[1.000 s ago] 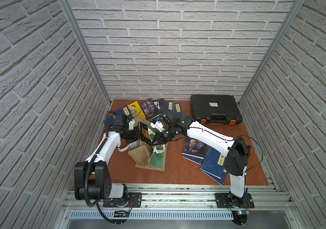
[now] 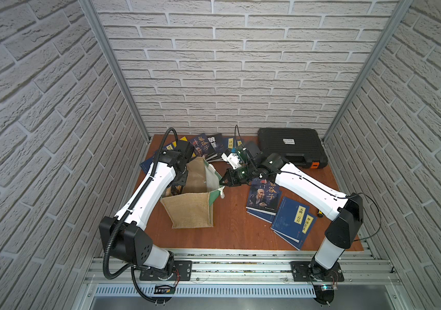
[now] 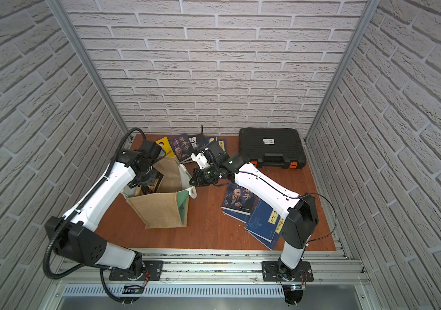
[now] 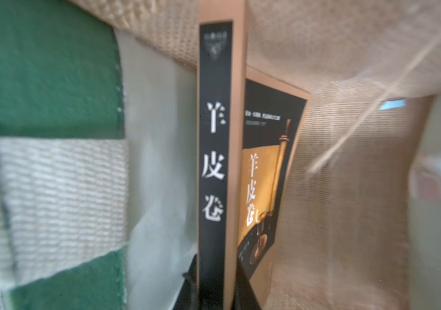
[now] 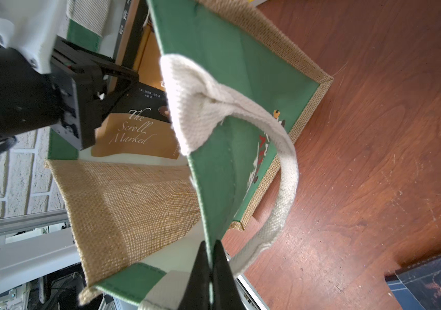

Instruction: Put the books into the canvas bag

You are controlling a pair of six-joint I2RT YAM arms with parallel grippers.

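Observation:
The canvas bag (image 2: pixel 192 212) stands at the left of the table, its mouth spread wide. Between the fingers of my left gripper is a black and tan book (image 4: pixel 212 129), spine facing the left wrist camera. Canvas walls surround this book in that view, so it is inside the bag's mouth; whether it touches the bottom is hidden. My right gripper is shut on the bag's green right rim, by a white handle (image 5: pixel 277 149). To the right lie a dark book with a portrait (image 2: pixel 263 198) and blue books (image 2: pixel 290 217).
Several more books (image 2: pixel 199 144) lie along the back of the table, partly behind the left arm. A black case (image 2: pixel 291 147) occupies the back right corner. Bare wood (image 2: pixel 236 217) shows between the bag and the right-hand books.
The bag's mouth has widened as its right rim was drawn out and up. My left gripper has gone left with the book; my right gripper has shifted right.

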